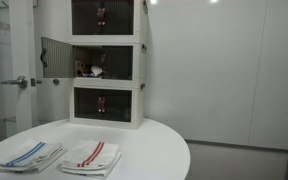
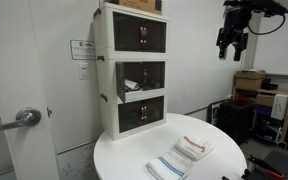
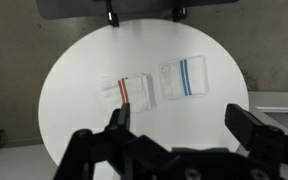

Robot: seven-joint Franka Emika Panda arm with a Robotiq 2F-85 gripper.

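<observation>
Two folded white towels lie side by side on the round white table: a blue-striped towel (image 1: 26, 155) and a red-striped towel (image 1: 91, 158). From above, the wrist view shows the red-striped towel (image 3: 126, 92) left of the blue-striped towel (image 3: 184, 77), apart from each other. My gripper (image 2: 230, 53) hangs high at the upper right in exterior view 2, well clear of the table. Its black fingers (image 3: 117, 128) are spread wide in the wrist view, with nothing held between them.
A three-tier white cabinet (image 1: 106, 40) with dark doors stands at the table's back. Its middle door (image 1: 56, 58) is swung open, showing some items inside. Bare table (image 1: 159, 150) extends right of the towels. A room door with a handle (image 2: 22, 120) is at the left.
</observation>
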